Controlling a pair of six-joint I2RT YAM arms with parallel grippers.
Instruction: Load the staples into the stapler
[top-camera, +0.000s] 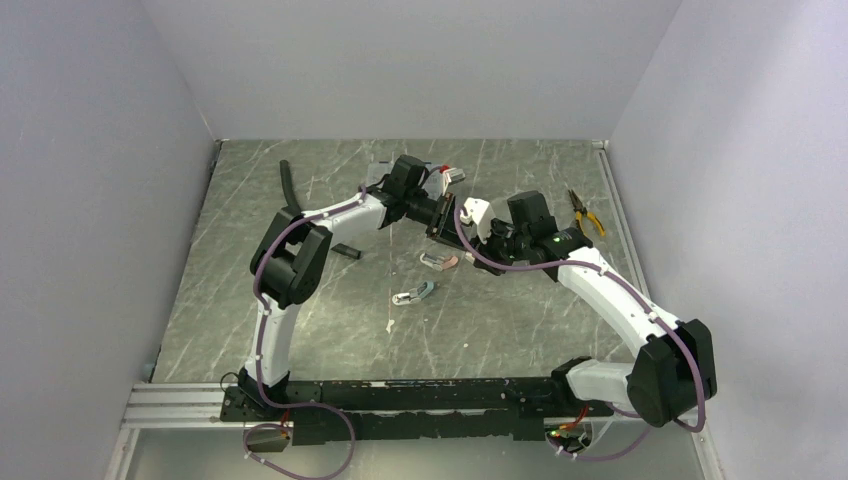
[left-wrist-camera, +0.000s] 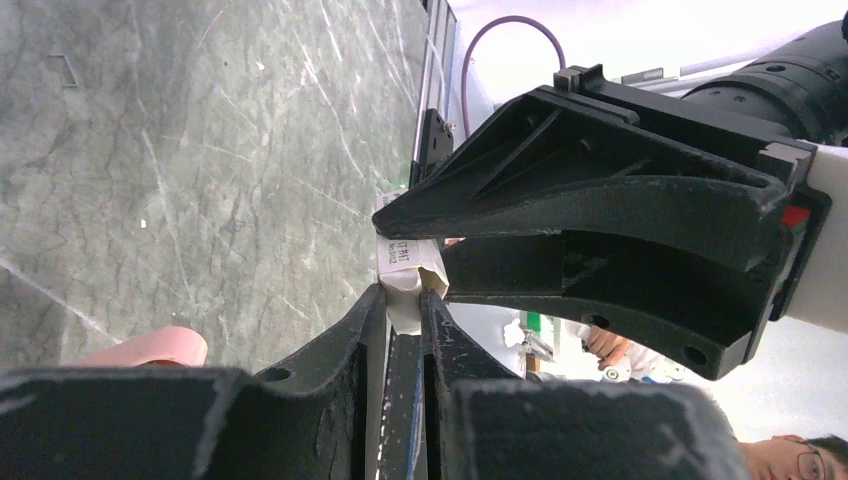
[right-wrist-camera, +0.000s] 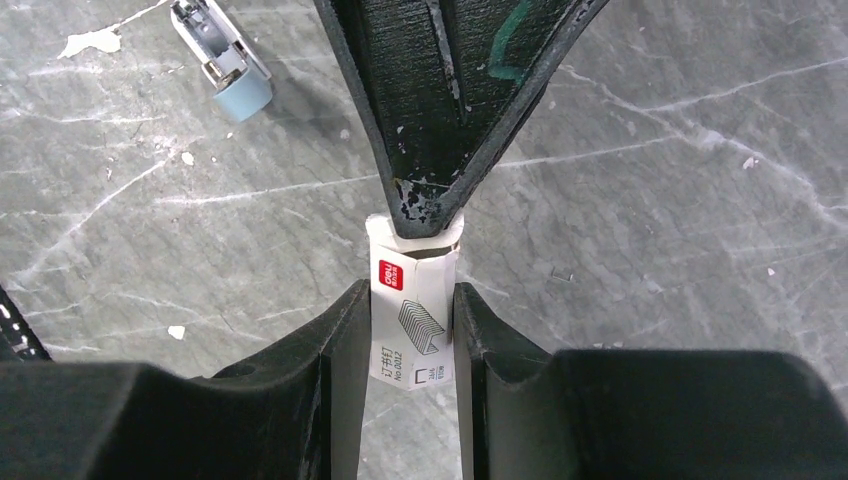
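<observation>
My right gripper is shut on a small white staple box (right-wrist-camera: 412, 335), printed with a red label, above the table. At the box's top end is my left gripper, its fingertips close together on either side of a white flap. Whether they press on the flap cannot be told. In the top view the two grippers meet over the table, largely hiding the box. Below them lie a pink stapler (top-camera: 439, 262) and a light blue stapler (top-camera: 414, 295). The blue stapler's metal channel shows in the right wrist view.
Yellow-handled pliers (top-camera: 587, 214) lie at the far right. A black rod (top-camera: 288, 185) and a short black piece (top-camera: 346, 251) are at the left. Behind the left gripper rests a small pale item (top-camera: 455, 175). The front of the table is mostly clear.
</observation>
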